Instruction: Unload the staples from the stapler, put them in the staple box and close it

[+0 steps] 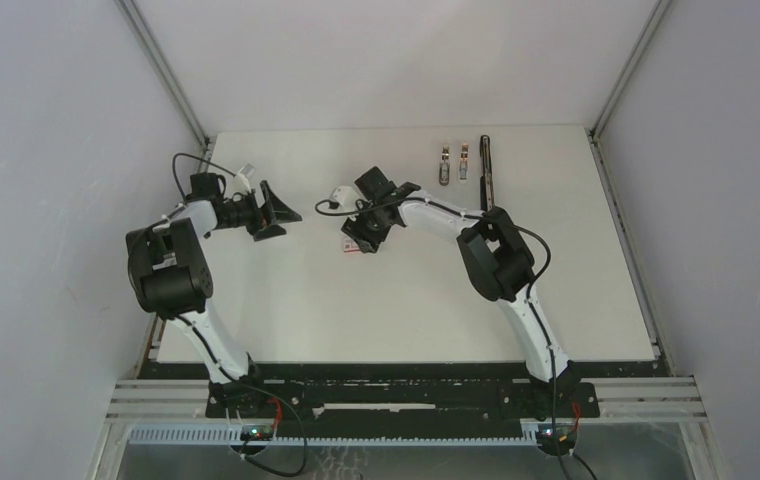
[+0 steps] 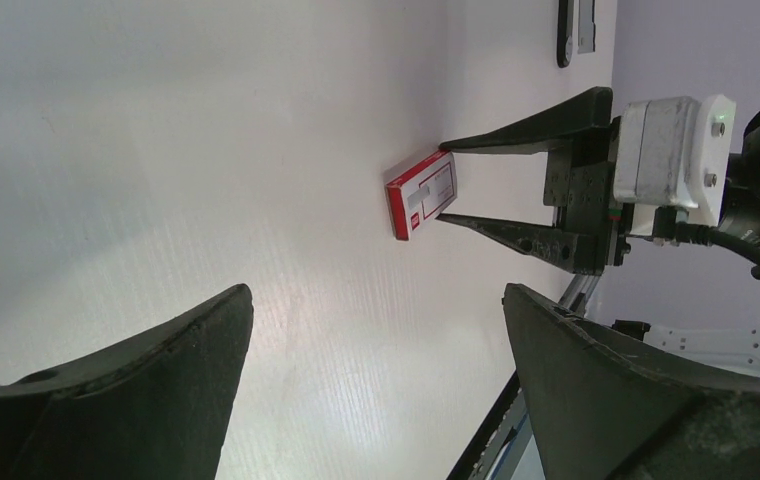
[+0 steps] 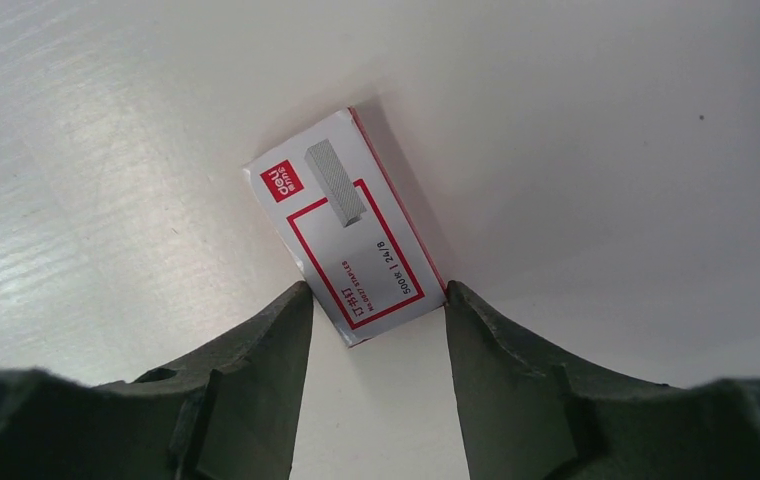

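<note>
A small red and white staple box (image 3: 356,240) is pinched at one end between the fingertips of my right gripper, which is shut on it. Seen from the left wrist, the same box (image 2: 423,193) sticks out past the right fingertips, close to the table. In the top view, the right gripper (image 1: 353,240) covers most of it near the table's middle. My left gripper (image 1: 286,215) is open and empty to its left, its two dark fingers (image 2: 136,390) wide apart. What looks like a stapler, a long dark thing (image 1: 486,172), lies at the back right.
Two small items, one greyish (image 1: 444,165) and one with an orange end (image 1: 464,162), lie left of the long dark thing. The front and right of the white table (image 1: 576,290) are otherwise clear.
</note>
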